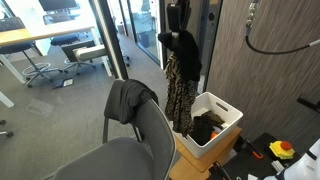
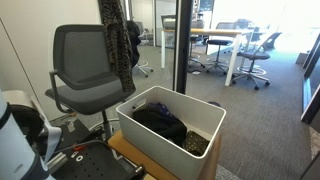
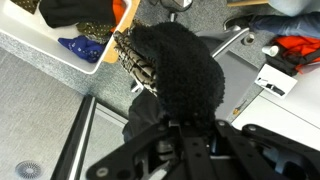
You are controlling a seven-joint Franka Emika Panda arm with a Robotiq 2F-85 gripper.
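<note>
My gripper (image 1: 177, 30), high in exterior view 1, is shut on a dark cloth (image 1: 182, 85) with a leopard pattern on part of it. The cloth hangs long, its lower end near the left side of the white bin (image 1: 228, 134). In the wrist view, its fuzzy black side (image 3: 185, 75) fills the middle and hides the fingertips; a patterned strip (image 3: 133, 62) shows beside it. Exterior view 2 shows only the hanging cloth (image 2: 118, 40) in front of the grey chair; the gripper is out of that frame.
Inside the bin lie a black cloth (image 2: 160, 121) and a patterned cloth (image 2: 197, 143). The bin stands on a wooden surface (image 1: 205, 155). A grey chair (image 1: 150, 140) with a dark garment (image 1: 130, 98) over its back stands to the left.
</note>
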